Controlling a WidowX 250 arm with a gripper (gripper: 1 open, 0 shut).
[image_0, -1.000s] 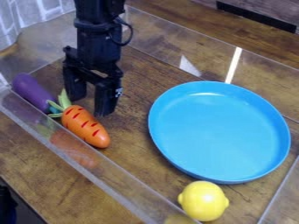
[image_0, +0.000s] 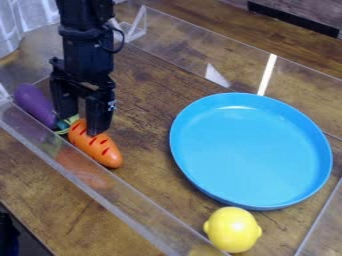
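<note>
My black gripper (image_0: 80, 108) hangs low at the left with its fingers apart, just above the green-topped end of an orange toy carrot (image_0: 95, 145). It partly hides a purple eggplant (image_0: 34, 102) lying to its left. A large round blue plate (image_0: 250, 150) fills the right side, and a yellow lemon (image_0: 233, 229) lies at the bottom, below the plate.
Clear plastic walls run around the wooden work surface (image_0: 174, 70), one along the lower left beside the carrot. The wood between the carrot and the plate and behind them is bare.
My gripper has moved left, from beside the carrot's upper end to over it and nearer the eggplant. The carrot has shifted slightly left; the other objects look unmoved.
</note>
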